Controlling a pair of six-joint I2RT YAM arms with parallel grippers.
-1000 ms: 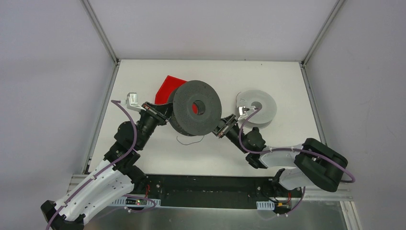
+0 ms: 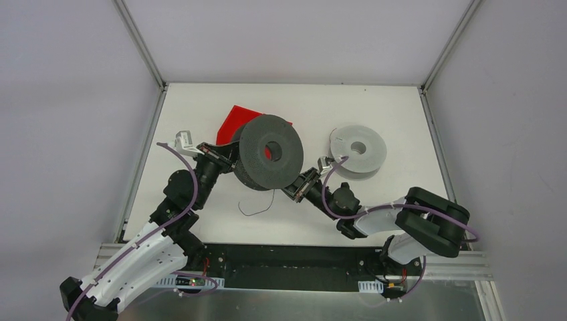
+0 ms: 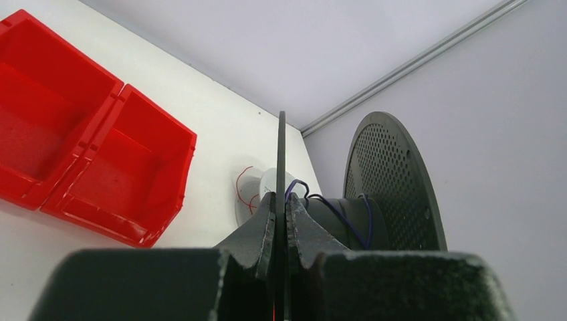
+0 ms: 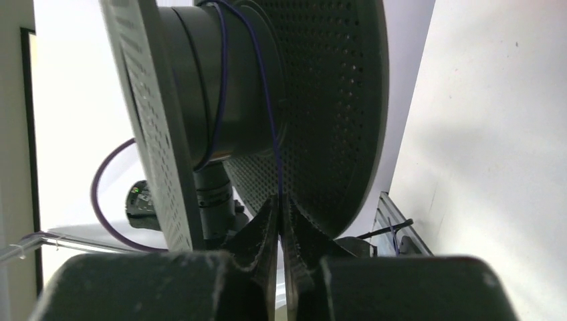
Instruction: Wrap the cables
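A dark grey spool is held on edge above the table, its round flange and hollow core showing in the top view. My left gripper is shut on the rim of its near flange, seen edge-on between the fingers in the left wrist view. A dark blue cable loops over the spool's core and runs down to my right gripper, whose closed fingertips pinch it beside the spool. Below the spool in the top view, a thin loose cable end curves over the white tabletop.
A pale spool with a red wire lies at the table's right. Red bins stand behind the dark spool, partly covered from above. The front middle of the table is clear.
My right gripper has shifted left and toward the front. The spool has moved slightly left and down in the picture, and the loose cable end hangs farther left and forward.
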